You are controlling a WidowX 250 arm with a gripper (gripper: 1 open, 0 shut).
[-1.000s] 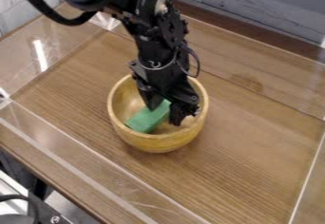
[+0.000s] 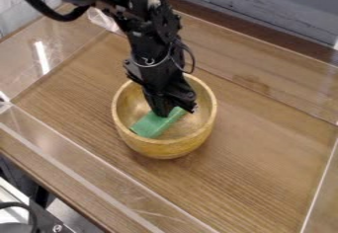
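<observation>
A yellow wooden bowl (image 2: 185, 144) stands on the wooden table, and a green block (image 2: 149, 124) lies inside it. My black gripper (image 2: 169, 107) reaches down into the bowl from above, over the upper end of the green block. It looks shut; whether anything is between its fingertips is hidden against the dark body of the gripper and the block.
The wooden table (image 2: 264, 168) is clear to the right and left of the bowl. A pale wall panel (image 2: 271, 30) runs along the back. Dark hardware and cables sit beyond the table's lower left edge.
The arm has shifted slightly left, and the bowl sits in the same place in view. The green block's visible part has moved slightly within the bowl.
</observation>
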